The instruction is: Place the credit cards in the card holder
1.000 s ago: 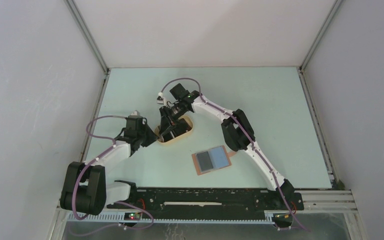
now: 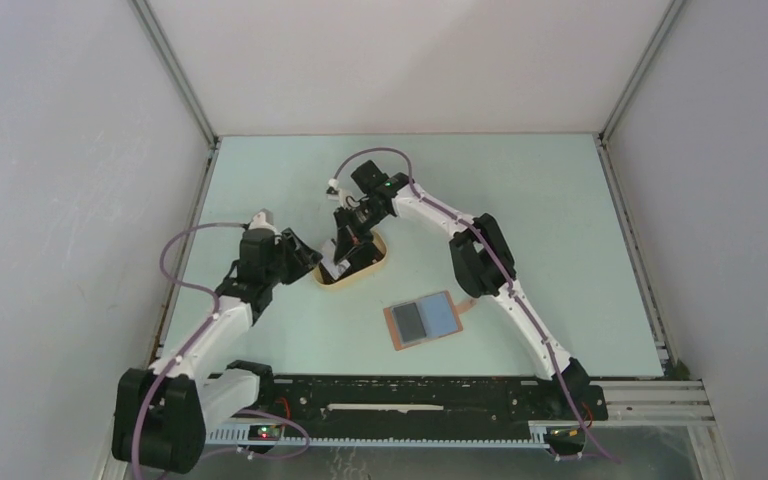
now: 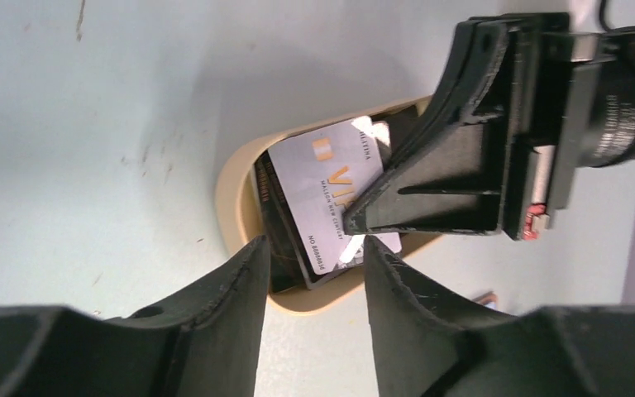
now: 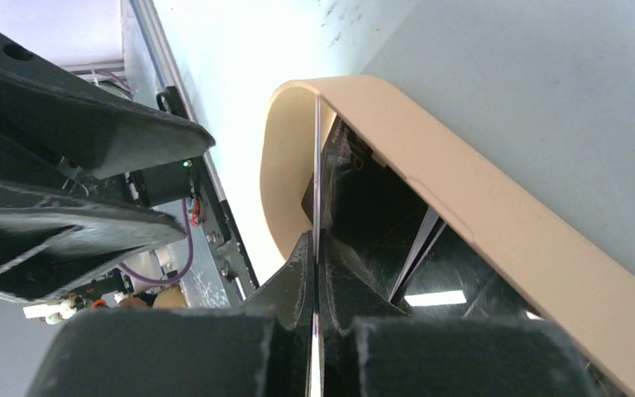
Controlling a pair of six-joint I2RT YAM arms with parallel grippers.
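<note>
A silver-white card [image 3: 327, 186] with orange lettering stands tilted inside the tan oval box [image 3: 230, 198]. My right gripper is shut on this card, which appears edge-on as a thin line between its fingertips. In the left wrist view, one of its black fingers overlaps the card's face. My left gripper is at the left end of the box, its fingers apart and empty. On the table at front centre lies a flat brown card holder [image 2: 396, 328] with a grey and a blue panel.
Dark cards [image 4: 372, 198] lie in the box beneath the silver-white one. Both grippers are close together over the box's left part. The right half and back of the table are clear.
My right gripper has moved slightly right with the silver-white card, which shows more of its face. The left gripper has risen.
</note>
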